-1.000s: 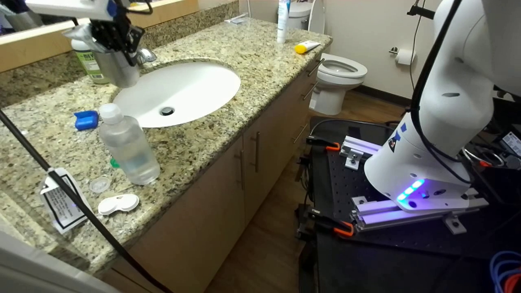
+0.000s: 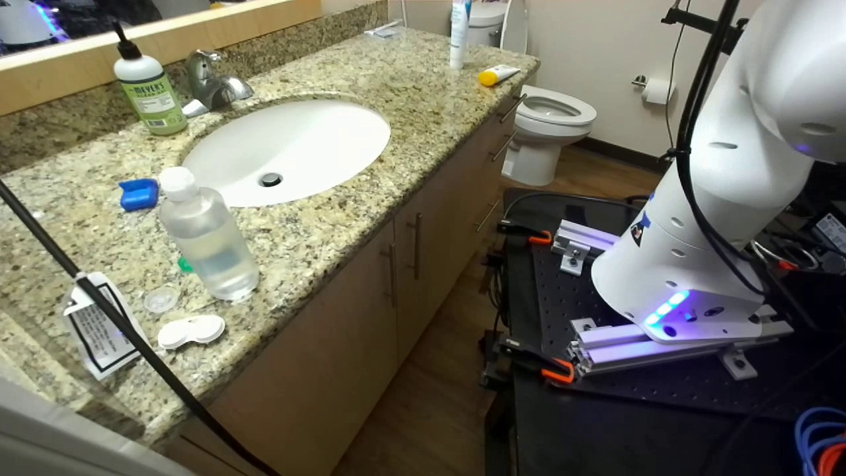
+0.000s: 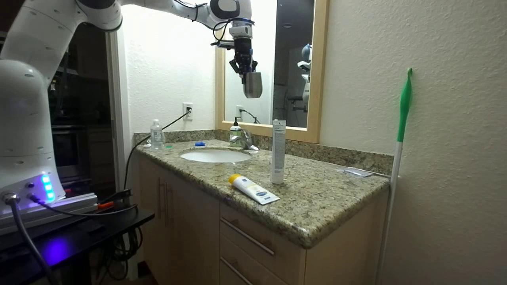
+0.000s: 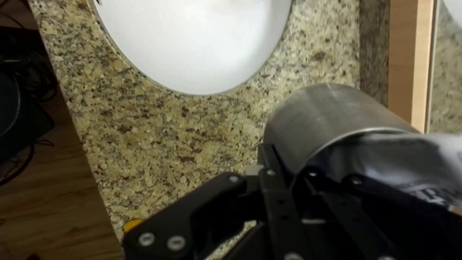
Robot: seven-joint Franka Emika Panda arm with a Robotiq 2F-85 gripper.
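Note:
A brushed metal cup hangs high above the counter, in front of the mirror. My gripper is shut on the cup's wall. In the wrist view the cup lies tilted across the right side, beyond the black fingers. Something pale and shiny with dark lettering sticks out of its mouth; what it is cannot be made out. Neither gripper nor cup shows in exterior view 1.
Below are the white sink and faucet, with a soap bottle beside them. A clear bottle and an upright tube stand on the counter; a yellow-capped tube lies near its front edge. The mirror frame is close behind.
A second ago the cup was in my gripper low beside the faucet and soap bottle. Now the arm has lifted it up, out of exterior view 1. Counter items look unmoved.

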